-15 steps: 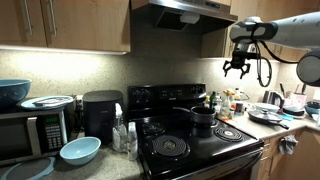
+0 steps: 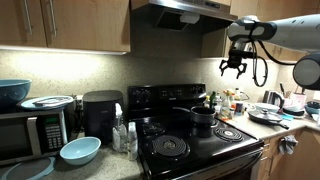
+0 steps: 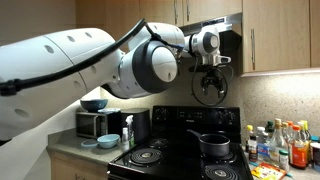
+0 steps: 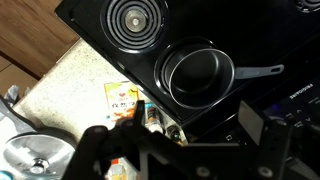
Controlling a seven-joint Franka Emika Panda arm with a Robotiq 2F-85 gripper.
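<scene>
High above the black stove [image 2: 190,160], my gripper [image 2: 232,70] points downward in exterior view 1. Its dark fingers [image 4: 99,145] stand wide apart in the wrist view, so it is open, with nothing held between them. On a back burner sits a dark saucepan [image 4: 200,78], upright and well below the gripper; it looks empty from above. The pan's handle [image 4: 259,72] extends to the right in the wrist view. Exterior view 2 also shows the saucepan [image 3: 214,144] beneath the gripper [image 3: 212,88].
Several bottles [image 3: 282,140] crowd the counter beside the stove. A lidded pan [image 2: 264,113] stands farther right. On the left counter are a light blue bowl [image 2: 80,151], a microwave [image 2: 32,134] and a black appliance [image 2: 102,115]. Cabinets [image 3: 275,35] and the hood [image 2: 182,17] hang overhead.
The arm and gripper have shifted slightly left in exterior view 1. The saucepan and the counter items have not moved.
</scene>
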